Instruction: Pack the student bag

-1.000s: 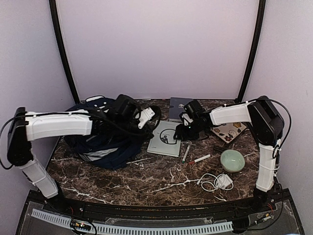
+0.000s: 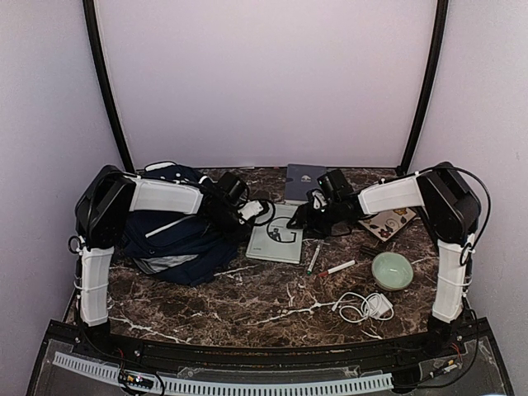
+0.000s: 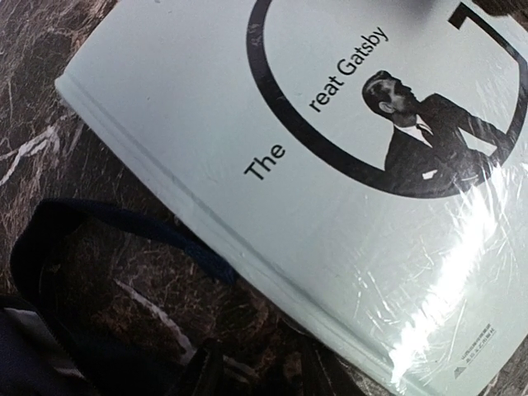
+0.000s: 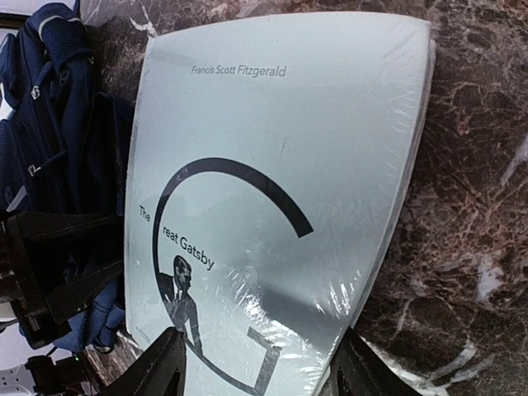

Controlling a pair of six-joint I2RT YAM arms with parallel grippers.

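Note:
A pale grey-white Great Gatsby book (image 2: 271, 247), wrapped in clear film, lies cover up on the marble table just right of the navy bag (image 2: 189, 266). Beside the book's spine, at the bag's edge, is my left gripper; its fingers stand apart in the left wrist view, and what lies between them is too dark to make out. My right gripper is partly open at the book's opposite edge, one finger over the cover and the other just outside the edge. Whether its pads touch the book is not clear.
Behind the book lies a dark blue notebook (image 2: 302, 180). A floral-patterned item (image 2: 388, 223) rests under my right arm. Two pens, a green bowl (image 2: 392, 271) and a white charger with cable (image 2: 377, 306) occupy the right front. The left front table is clear.
My left arm has come in from the near left and lowered beside the bag and book. The book has shifted slightly left. My right gripper has moved only a little.

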